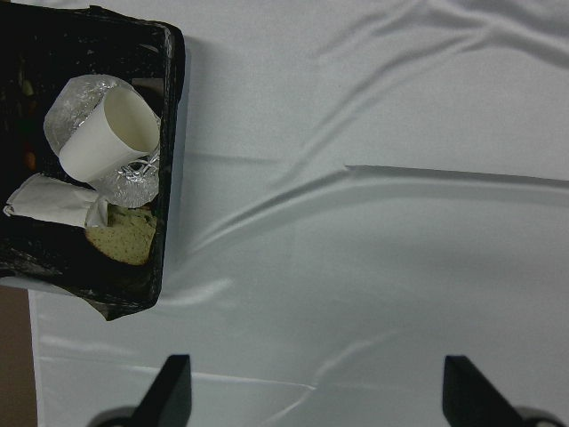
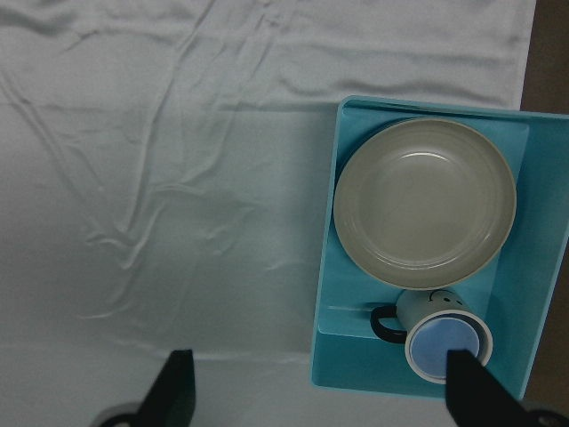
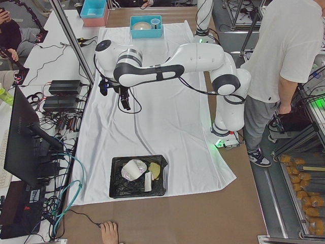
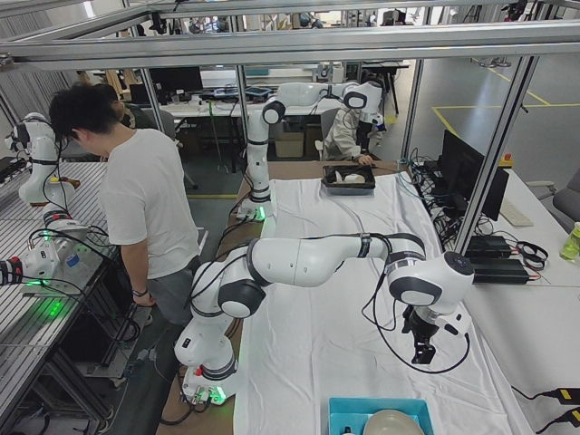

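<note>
A black tray (image 1: 164, 107) at one end of the cloth holds a white paper cup (image 1: 102, 142), crumpled foil (image 1: 129, 187), a folded napkin (image 1: 49, 200) and a yellowish bread piece (image 1: 120, 240). A blue bin (image 2: 356, 365) at the other end holds a beige plate (image 2: 424, 200) and a mug (image 2: 444, 342). My left gripper is open above the cloth beside the black tray. My right gripper is open above the cloth beside the blue bin. Nothing shows between either pair of fingers.
The white cloth (image 3: 162, 132) is clear between tray and bin. A monitor (image 3: 25, 137) and cables line one side; a standing person (image 3: 274, 61) is on the other. A hand (image 3: 108, 231) rests by a cable at the near table edge.
</note>
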